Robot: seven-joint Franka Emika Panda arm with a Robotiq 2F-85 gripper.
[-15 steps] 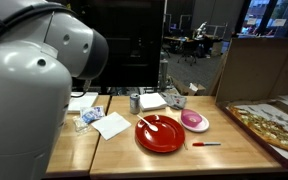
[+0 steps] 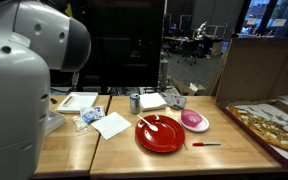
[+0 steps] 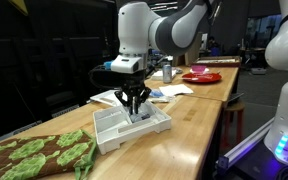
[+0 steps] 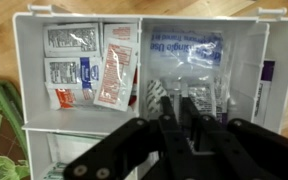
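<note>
My gripper (image 3: 135, 108) reaches down into a white compartmented tray (image 3: 106, 123) on the table. In the wrist view its dark fingers point into the large middle compartment, over clear and printed packets (image 4: 187, 47). Whether a packet is between the fingers is hard to make out, as the gripper body covers that spot. The left compartment of the tray holds several white foil packets (image 4: 74, 40) and a longer white-and-red packet (image 4: 116, 74). A narrow purple-and-white item (image 4: 264, 86) lies in the right compartment.
Beside the tray lies a green-and-brown patterned cloth (image 3: 44, 157). Farther along the table are a red plate (image 2: 160, 133) with a white spoon, a can (image 2: 135, 103), a pink bowl (image 2: 192, 118), a red-capped marker (image 2: 206, 144) and a pizza box (image 2: 269, 125).
The large white arm in the exterior view has shifted left, uncovering more of the white tray-like item behind it. Objects on the table have not moved.
</note>
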